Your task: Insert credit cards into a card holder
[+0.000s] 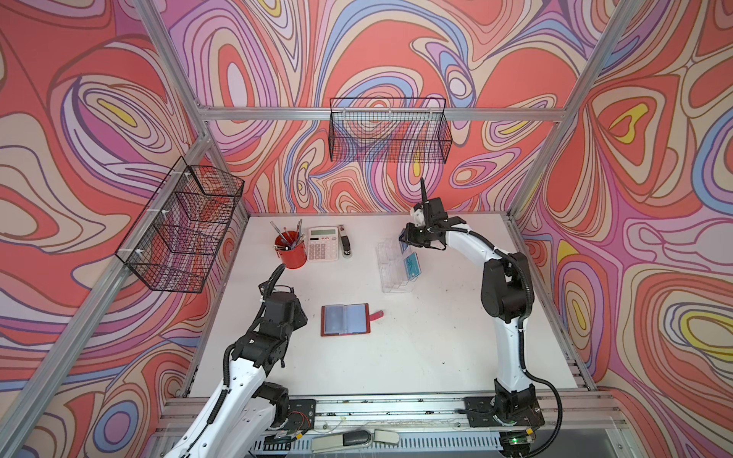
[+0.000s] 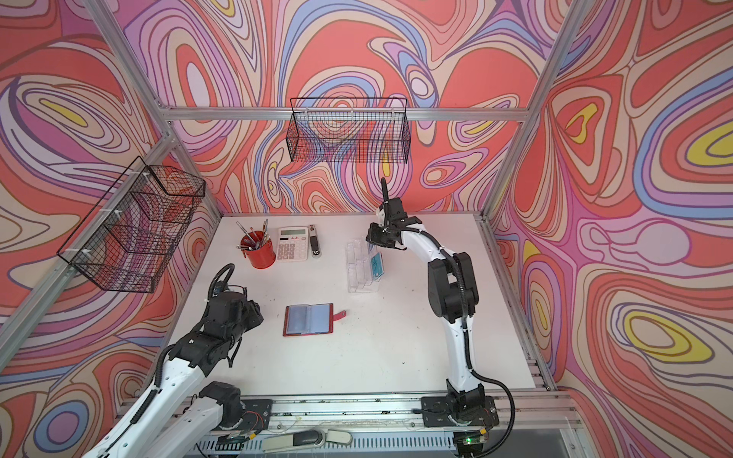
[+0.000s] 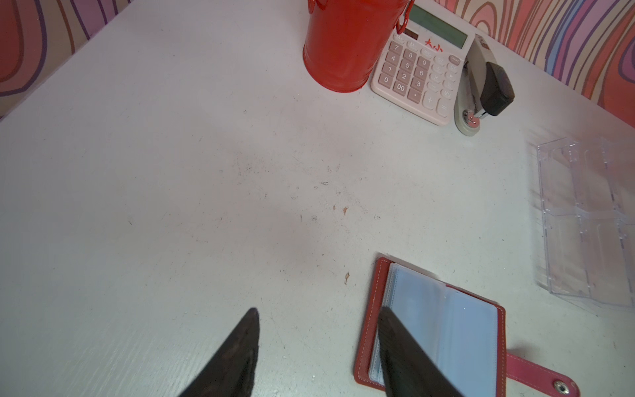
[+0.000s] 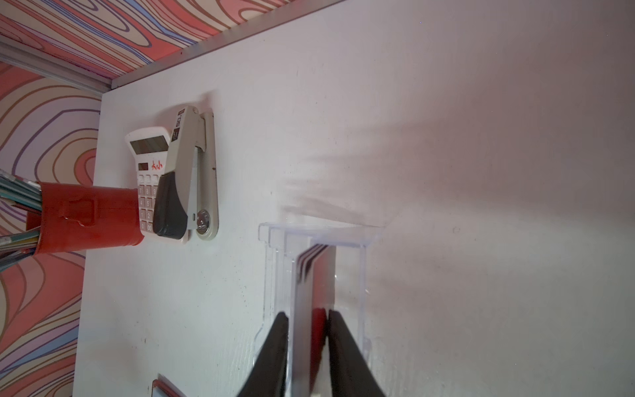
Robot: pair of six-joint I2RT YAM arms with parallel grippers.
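A clear multi-compartment holder (image 1: 389, 267) stands right of centre with teal cards (image 1: 412, 265) in it. My right gripper is at its back part, its fingers either side of a short stack of cards (image 4: 317, 278); whether they grip it is unclear. The open red card wallet (image 1: 345, 319) with pale sleeves lies at the front left of centre, its strap to the right. My left gripper hangs left of the wallet, open with nothing between its fingers.
A red pen bucket (image 1: 291, 252), a calculator (image 1: 323, 244) and a stapler (image 1: 345, 241) stand at the back left. Wire baskets hang on the frame. The front right table is clear.
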